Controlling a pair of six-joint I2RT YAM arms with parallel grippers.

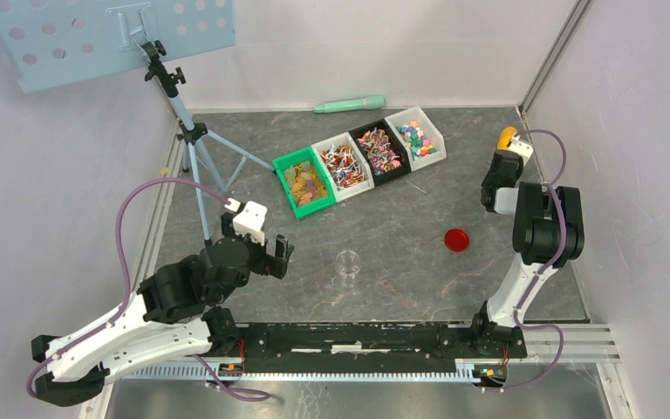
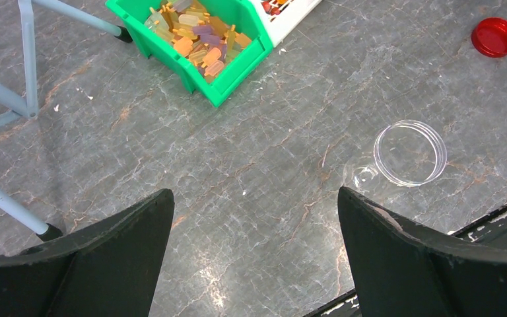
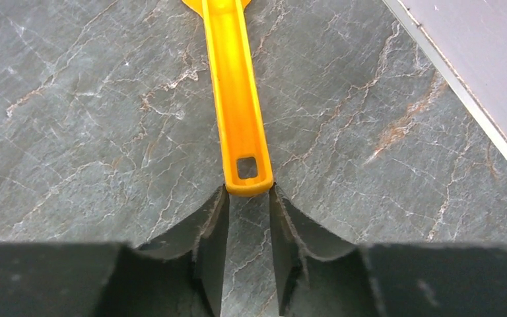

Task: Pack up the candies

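Observation:
A yellow scoop (image 3: 236, 92) lies at the back right, its handle end between the narrowly spaced fingertips of my right gripper; whether they grip it is unclear. My left gripper stands open and empty over the floor. Four bins hold candies: a green bin (image 2: 241, 72) of gummies, a white bin (image 1: 359, 185), a black bin (image 1: 395, 175), another white bin (image 1: 437, 153). A clear jar (image 2: 409, 181) and a red lid (image 1: 456, 240) sit at the front middle.
A blue tripod (image 1: 199, 192) stands at the left. A mint cylinder (image 1: 347, 105) lies behind the bins. The right wall (image 3: 475, 46) is close beside the scoop. The floor between the bins and the red lid is clear.

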